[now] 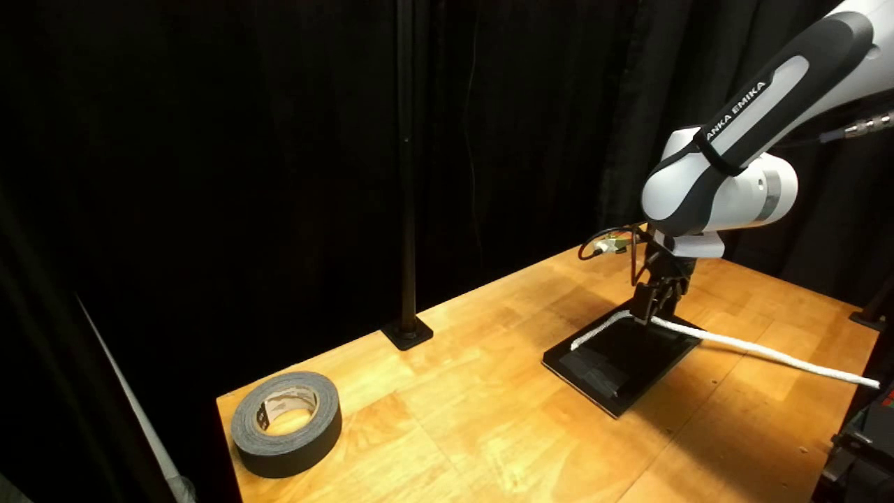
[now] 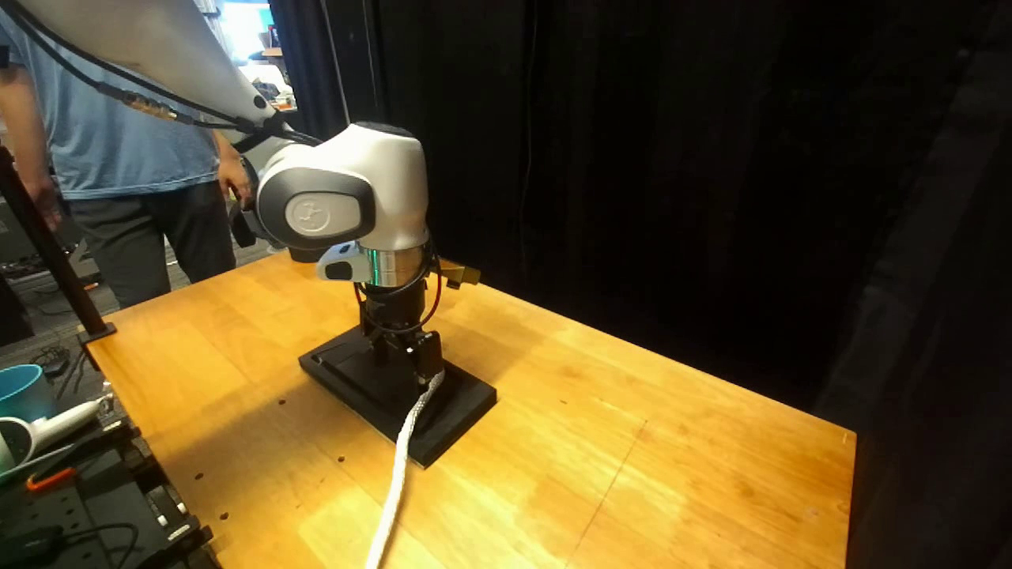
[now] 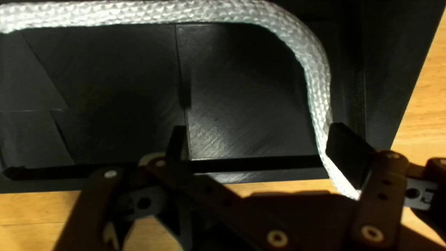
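A white braided rope [image 1: 771, 352] lies partly over a black, shallow-rimmed tray [image 1: 624, 360], its long end trailing off the tray across the wooden table. In the wrist view the rope [image 3: 316, 71] runs along the top, bends at the right and comes down beside the right-hand finger [image 3: 346, 152]. Whether it touches that finger I cannot tell. My gripper points down low over the tray, open, its fingers wide apart with bare tray floor showing between them. In exterior view 2 the gripper hides part of the rope [image 2: 402, 465].
A grey tape roll [image 1: 286, 423] sits at the table's far left corner. A black post [image 1: 408, 331] stands at the back edge. A person [image 2: 133, 142] is beyond the table in exterior view 2. Much of the tabletop [image 2: 683, 446] is free.
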